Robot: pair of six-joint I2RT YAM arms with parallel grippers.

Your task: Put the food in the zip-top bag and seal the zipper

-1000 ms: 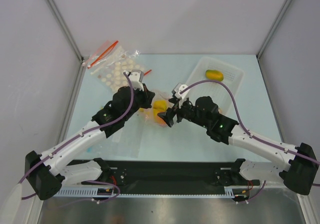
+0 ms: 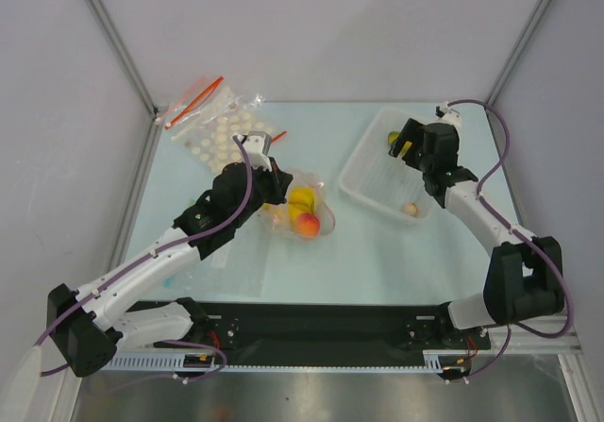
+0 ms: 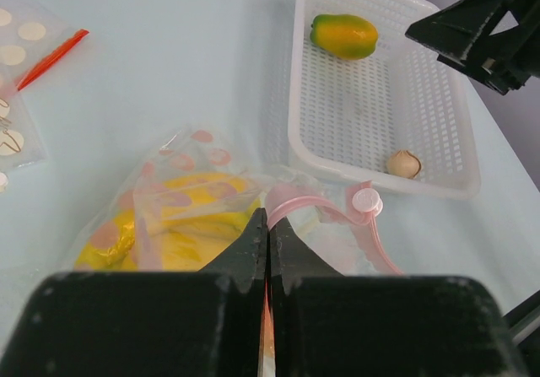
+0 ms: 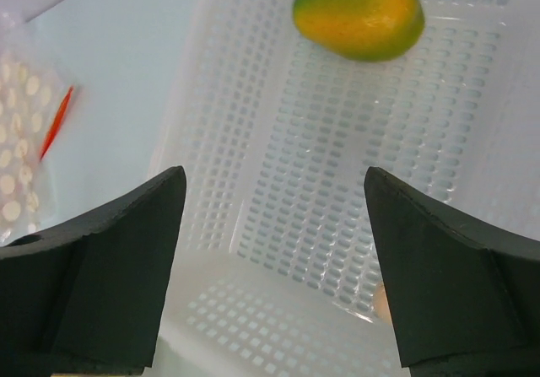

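Note:
The zip top bag point(image 3: 190, 212) lies on the table with its pink zipper edge point(image 3: 295, 200) raised, and my left gripper is shut on that edge. Inside or at the mouth of the bag, the top view shows yellow food point(image 2: 301, 198) and a red-orange peach point(image 2: 308, 224). My right gripper point(image 2: 404, 143) is over the white bin, its fingers point(image 4: 126, 267) apart with nothing between them. A green-yellow mango point(image 4: 359, 14) lies in the bin beyond those fingers. Nearer the bin's front sits a small pale bulb, partly covered by a finger in the right wrist view.
The white bin point(image 2: 354, 181) stands on the right with raised walls. Further bags with red zippers point(image 2: 196, 104) and pale dots lie at the back left. Clear table point(image 2: 377, 261) shows in front of the bin.
My right gripper has travelled from beside the peach, right and back, to above the bin; it now partly covers the mango in the top view. My left arm has stayed in place.

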